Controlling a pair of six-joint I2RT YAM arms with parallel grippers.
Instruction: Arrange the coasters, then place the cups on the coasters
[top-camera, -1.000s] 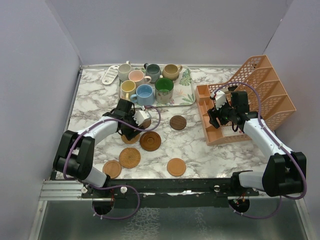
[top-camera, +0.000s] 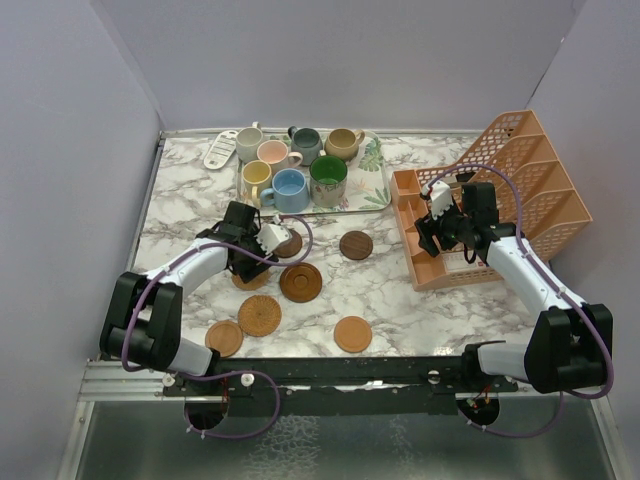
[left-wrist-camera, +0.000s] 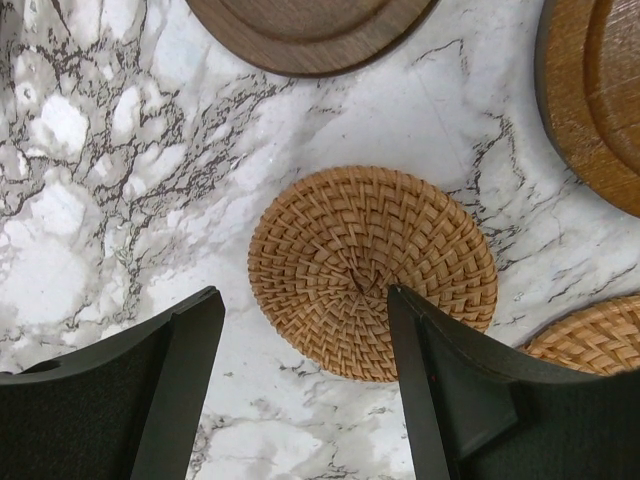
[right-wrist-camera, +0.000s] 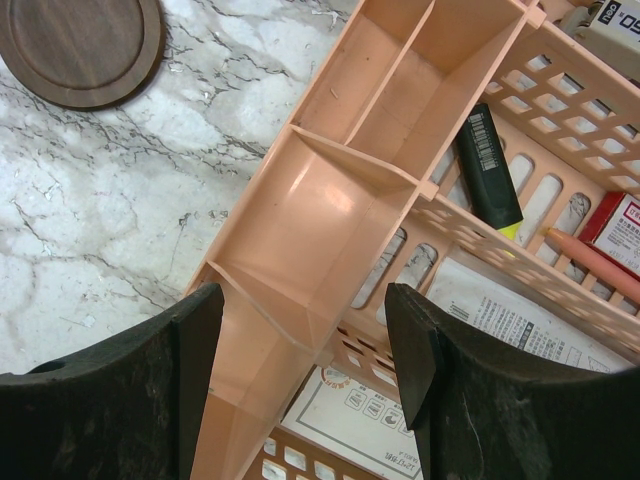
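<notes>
Several cups stand on a patterned tray (top-camera: 370, 190) at the back, among them a blue cup (top-camera: 290, 190) and a green one (top-camera: 328, 182). My left gripper (top-camera: 255, 255) hovers over a woven coaster (left-wrist-camera: 340, 250), its fingers parted with nothing between them. Wooden coasters (top-camera: 301, 283) (left-wrist-camera: 310, 40) lie around it. My right gripper (top-camera: 435, 230) is open and empty over the divided peach organizer (right-wrist-camera: 300, 230) on the right.
More coasters (top-camera: 353, 334) (top-camera: 260, 315) lie toward the front. Marble table is bare between the coasters and the organizer. A white slotted object (top-camera: 221, 149) lies at the back left.
My left gripper has moved slightly to the left in the top view. The right arm and the cups have not visibly moved.
</notes>
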